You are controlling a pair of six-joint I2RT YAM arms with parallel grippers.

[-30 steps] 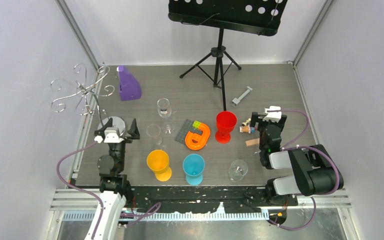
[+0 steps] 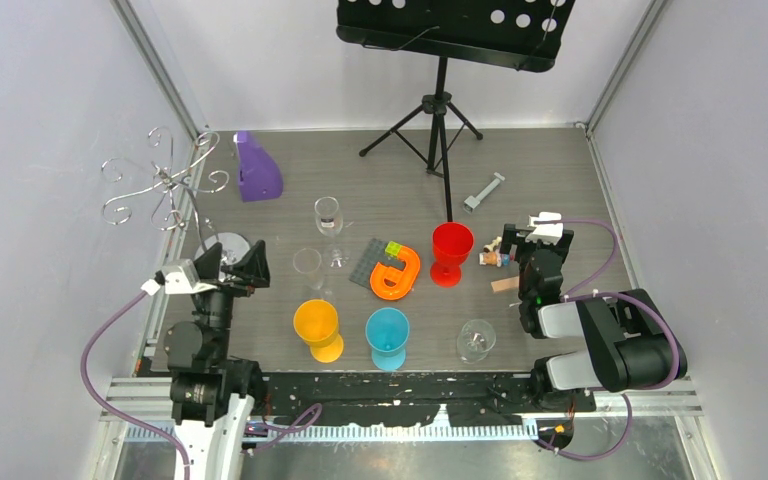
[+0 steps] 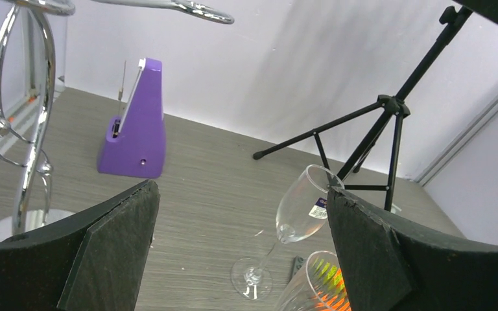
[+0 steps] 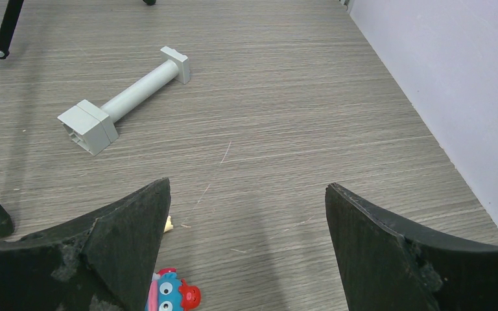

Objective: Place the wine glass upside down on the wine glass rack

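A clear wine glass (image 2: 328, 218) with a small label stands upright left of centre. In the left wrist view this wine glass (image 3: 296, 210) shows to the right, partly behind a finger. Nearer the front stands a second clear glass (image 2: 308, 264), whose rim (image 3: 311, 278) is partly covered by the same finger. The silver wine glass rack (image 2: 168, 180) rises at the left edge on a round base (image 2: 225, 250). My left gripper (image 2: 234, 262) hangs open and empty near that base, left of both glasses. Open and empty too, my right gripper (image 2: 537, 240) is over the right side.
A purple metronome (image 2: 258, 170) stands behind the rack. Yellow (image 2: 317, 325), blue (image 2: 388, 335) and red (image 2: 451, 250) goblets and a clear tumbler (image 2: 476, 341) occupy the front and middle. The black stand (image 2: 440, 110) is at the back. Small toys (image 2: 493, 257) lie by the right gripper.
My left gripper has shifted left and turned slightly, staying open near the rack's base. The right arm and the glasses are where they were.
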